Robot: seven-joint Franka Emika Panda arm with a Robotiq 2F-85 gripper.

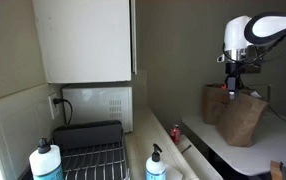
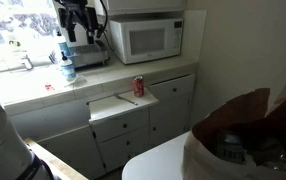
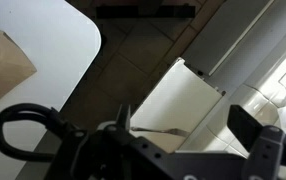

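Observation:
High over the counter side of the room, my gripper (image 2: 76,42) hangs with its two fingers spread apart. In the wrist view the dark fingers (image 3: 248,130) stand wide at the bottom edge, and nothing shows between them. Beneath lies a pulled-out white drawer (image 3: 178,95), and a thin utensil (image 3: 158,131) rests inside it. The same drawer (image 2: 108,108) is in exterior view 2, below the counter. A red can (image 2: 138,86) stands upright on the counter's edge, apart from the gripper.
Brown paper bags (image 2: 223,115) stand on a white table (image 2: 158,160), one holding dark items. A microwave (image 2: 148,38) sits at the back of the counter. Bottles (image 1: 46,160) and a dark dish rack (image 1: 93,155) occupy the sink side. Dark floor separates table and drawer.

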